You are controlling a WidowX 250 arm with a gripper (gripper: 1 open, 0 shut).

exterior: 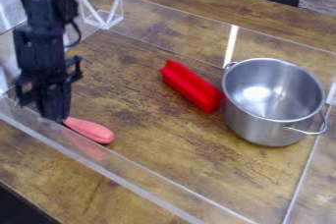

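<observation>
My black gripper (39, 105) is at the left, blurred, its fingertips low beside a pink oblong object (88, 130) lying on the wooden surface; nothing shows held, and it appears shut. A red bar-shaped object (191, 86) lies in the middle, left of a steel pot (273, 102) with two side handles.
A clear plastic barrier crosses the foreground and left side. A small white frame (102, 10) stands at the back left. The wooden surface (184, 159) is bare in the middle, except for the red bar, and at the back.
</observation>
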